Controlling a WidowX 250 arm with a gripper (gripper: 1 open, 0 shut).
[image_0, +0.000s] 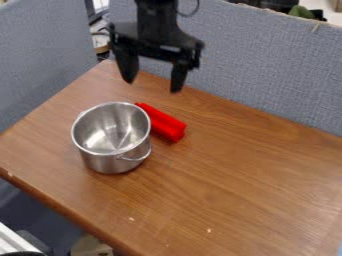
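Note:
My gripper (154, 78) is raised at the top centre, dark and open, with nothing visible between its fingers. Below it a red cylindrical object (162, 120) lies on the wooden table (241, 175). A silver metal pot (111, 137) with a side handle stands just left of the red object, upright.
Grey padded walls (267, 60) line the back and left of the table. The right and front parts of the tabletop are clear.

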